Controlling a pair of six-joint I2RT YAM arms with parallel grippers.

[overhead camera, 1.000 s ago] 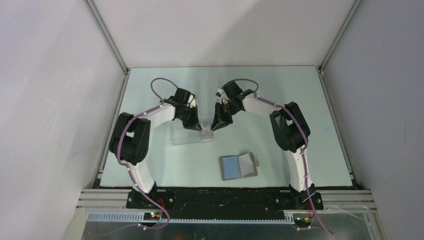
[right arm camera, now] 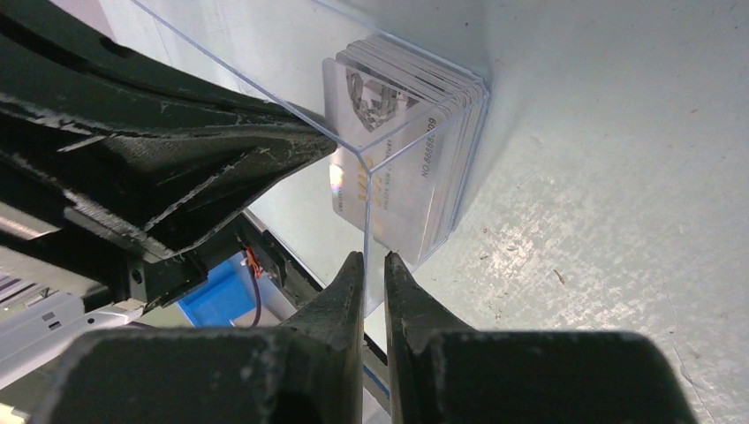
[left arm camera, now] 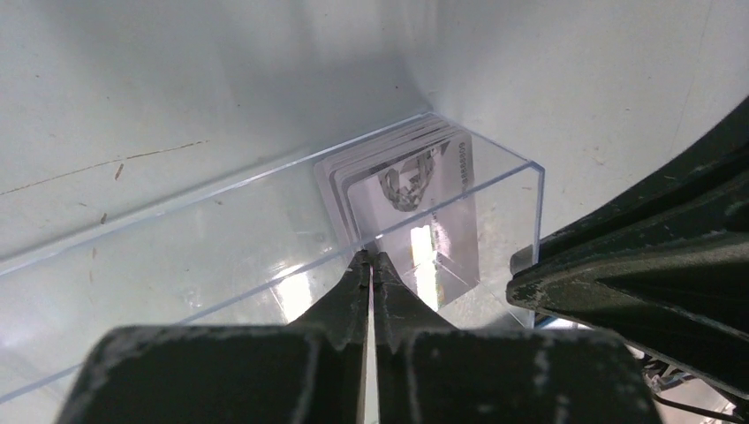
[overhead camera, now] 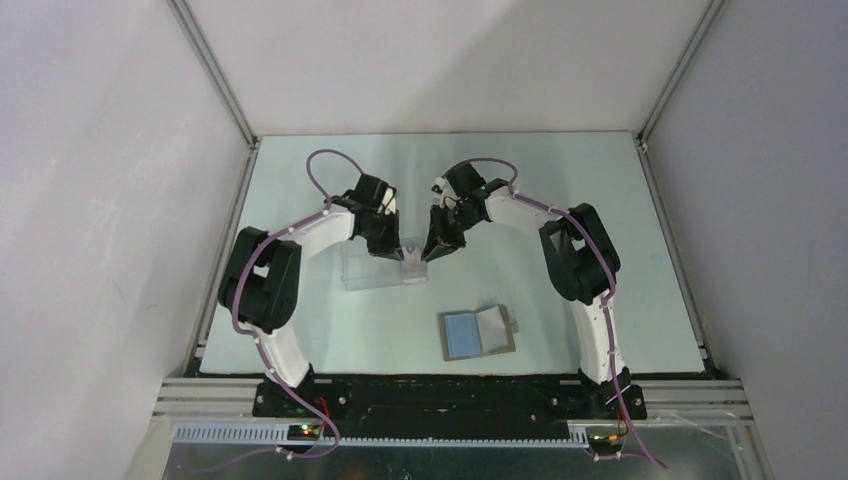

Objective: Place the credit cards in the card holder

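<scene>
Several white credit cards [left arm camera: 424, 185] lie flat in a stack at the right end of a clear box [overhead camera: 370, 283]. The top card [right arm camera: 353, 177] lies a little apart from the others at its top left corner. My left gripper is shut, nothing showing between its fingers; its tips are at the stack's left side, and whether they touch it I cannot tell. My right gripper is shut on the clear box's thin end wall. The card holder [overhead camera: 478, 333] lies open near the front edge, a blue panel left and a pale one right.
Both arms reach in close together over the box, their grippers only a small gap apart. Bare table [overhead camera: 560, 345] surrounds the card holder. A black rail [overhead camera: 450, 400] runs along the table's front.
My left gripper has shifted very slightly to the right, towards the stack. My right arm, the box and the card holder look unmoved.
</scene>
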